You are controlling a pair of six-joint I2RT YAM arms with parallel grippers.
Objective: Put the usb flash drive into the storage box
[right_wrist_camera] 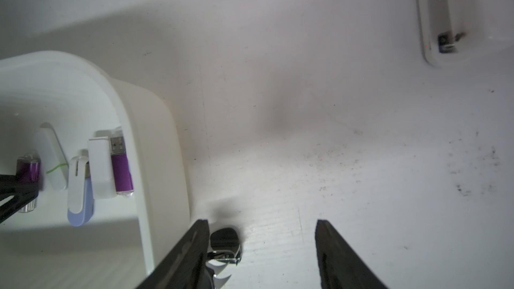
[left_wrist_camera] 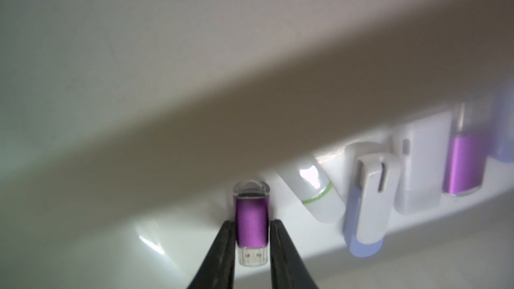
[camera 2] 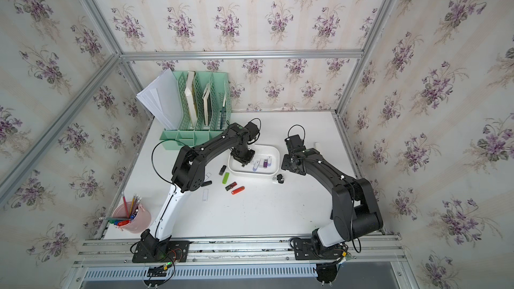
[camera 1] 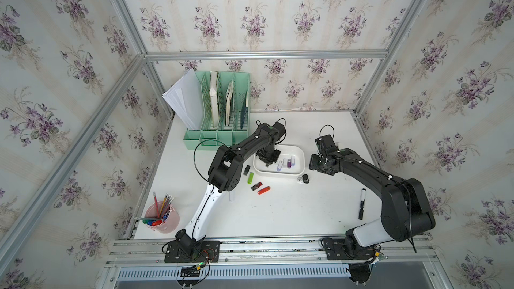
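Observation:
Inside the white storage box (camera 1: pixel 304 161), toward its left end, my left gripper is shut on a purple USB drive (left_wrist_camera: pixel 251 218) with clear ends. The drive lies low in the box, close to the floor; the left wrist view does not settle whether it touches. To its right lie a white drive with a green stripe (left_wrist_camera: pixel 321 190), a white-and-blue drive (left_wrist_camera: pixel 372 203), a white drive (left_wrist_camera: pixel 423 160) and another purple drive (left_wrist_camera: pixel 464 163). My right gripper stands open outside the box's right side, nothing between its fingers.
A black-and-silver clip (right_wrist_camera: pixel 225 243) lies just right of the box. In front of the box are a black drive (camera 1: pixel 246 170), a green one (camera 1: pixel 250 177), a dark red one (camera 1: pixel 257 186) and a red one (camera 1: pixel 264 190). The front table is mostly clear.

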